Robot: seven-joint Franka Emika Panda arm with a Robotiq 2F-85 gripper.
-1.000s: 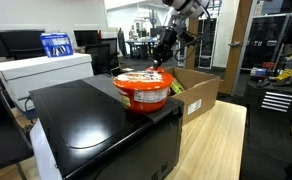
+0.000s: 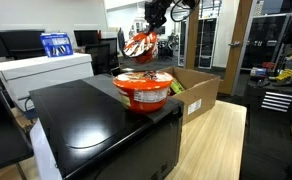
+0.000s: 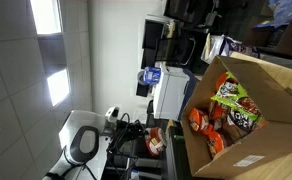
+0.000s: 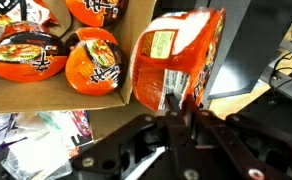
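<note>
A red-and-white package (image 2: 141, 45) hangs above the black cabinet top (image 2: 81, 115), clear of the large red container (image 2: 144, 92) on that top. My gripper (image 2: 153, 24) is shut on its upper part. In the wrist view the held package (image 4: 166, 60) appears as a shiny orange-red wrapper reaching up from my gripper; the far side of the grip is hidden. In the second exterior view the package (image 3: 154, 140) shows small beside the white arm, left of the cardboard box.
An open cardboard box (image 3: 231, 165) holds several orange round packs (image 4: 94, 66) and green packets (image 3: 228, 88). Plastic-wrapped items (image 4: 38, 158) lie outside it. A blue-and-white box (image 2: 56, 44) stands on a white cabinet behind. Much of the black top is bare.
My gripper has risen from just behind the red container's top. The red-and-white package has come up with it and moved slightly left, now with a gap beneath.
</note>
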